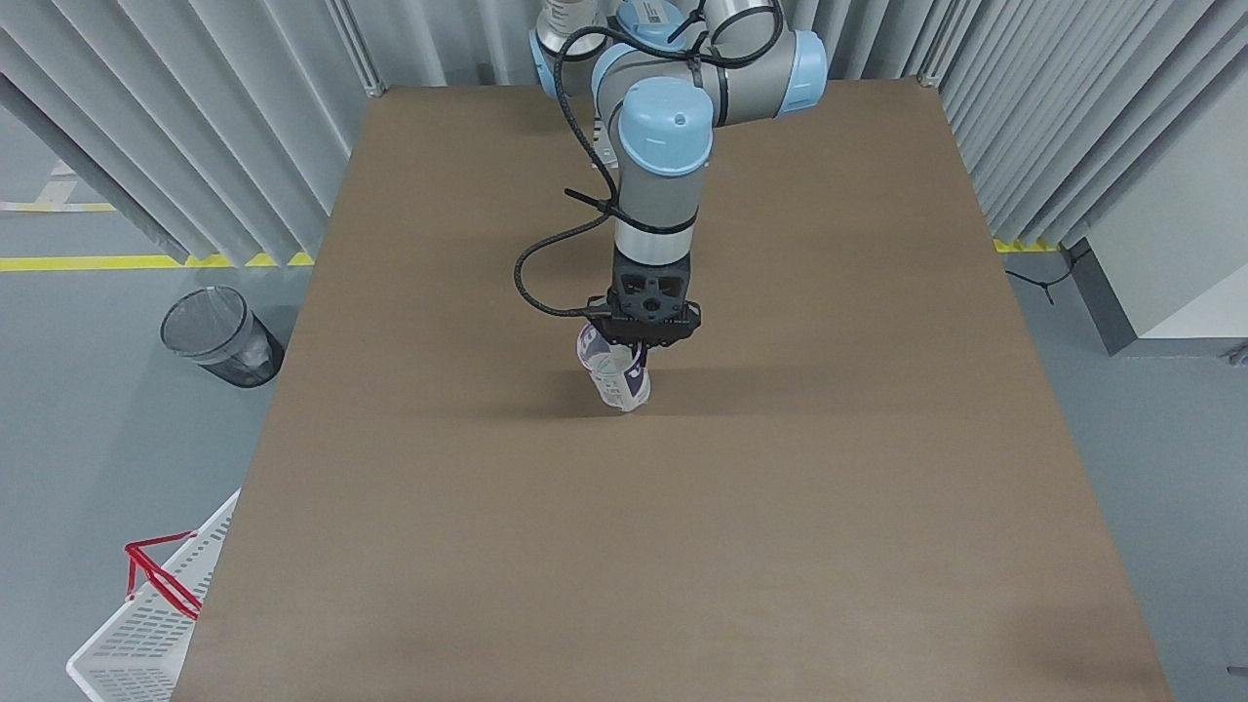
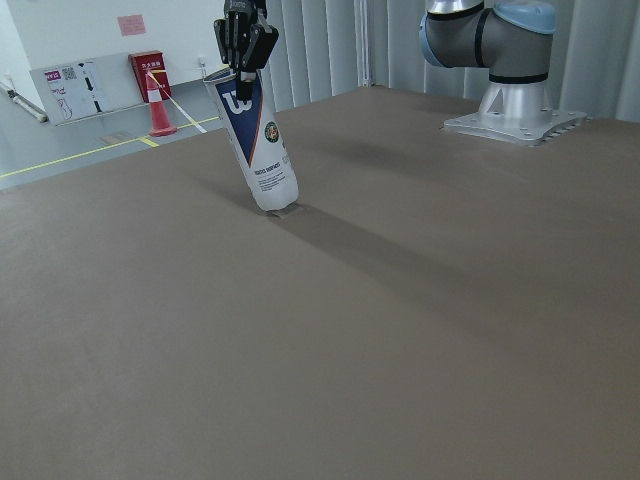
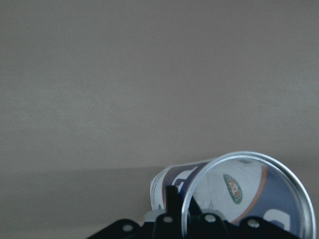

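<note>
A clear cylindrical tennis-ball can (image 1: 610, 372) with a white and navy label hangs from my gripper (image 2: 244, 75), which is shut on its upper rim. The can (image 2: 258, 145) is tilted, its lower end at or very close to the brown table (image 2: 330, 350); a small grey patch shows just beneath it in the left view. In the wrist view the can (image 3: 249, 194) fills the lower right, its metal rim against my dark fingers.
The table (image 1: 819, 503) is otherwise clear. A dark mesh bin (image 1: 222, 333) stands on the floor to the left, and a white basket (image 1: 152, 632) with red handles sits beside the table's front left edge.
</note>
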